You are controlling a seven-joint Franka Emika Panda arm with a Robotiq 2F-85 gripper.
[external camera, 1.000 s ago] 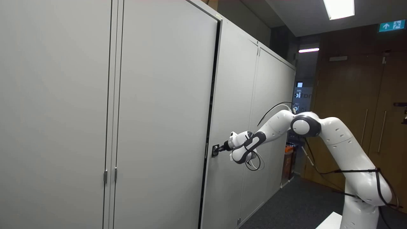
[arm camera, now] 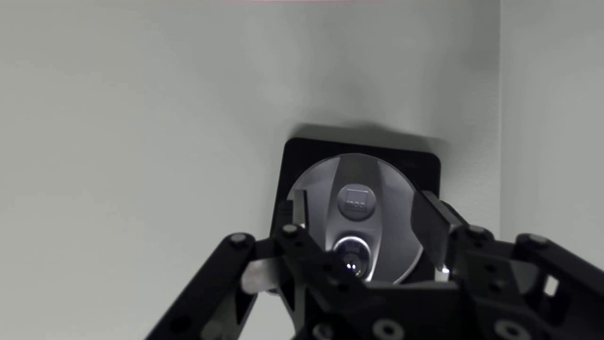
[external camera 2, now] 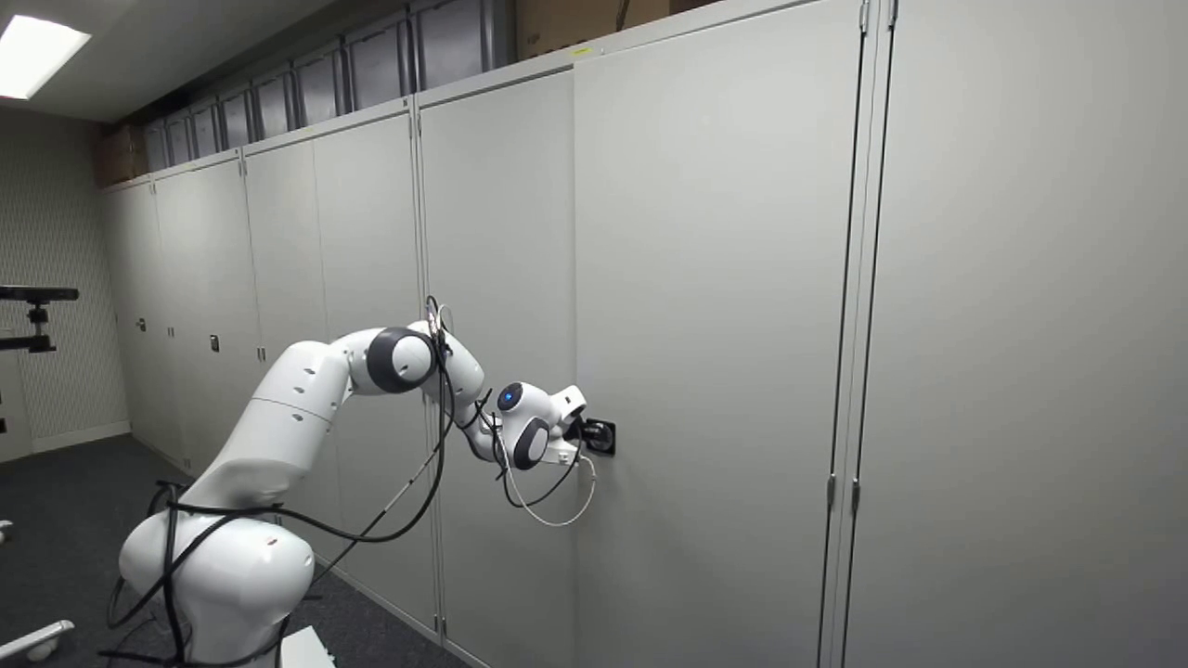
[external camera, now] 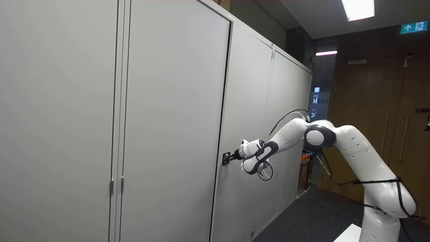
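In the wrist view a door handle (arm camera: 356,203) shows as a black square plate with a round silver face, a raised middle bar and a lock below. My gripper is open around that bar, its fingers (arm camera: 300,208) toward the two sides of the round face and room between each and the bar. Whether they touch the silver face cannot be told. Seen from outside, the gripper (external camera: 231,157) reaches the handle on the grey cabinet door (external camera: 246,101). A thin dark gap (external camera: 220,133) runs along that door's edge beside the neighbouring door.
A neighbouring grey door (external camera: 173,113) stands left of the handle. Loose cables (external camera 2: 434,468) hang from the arm. The dark floor (external camera: 322,217) in front of the cabinets is mostly free; storage boxes (external camera 2: 379,67) line the cabinet top.
The handle and my gripper have moved slightly left together in exterior view 1. The dark gap at the door's edge has become narrower.
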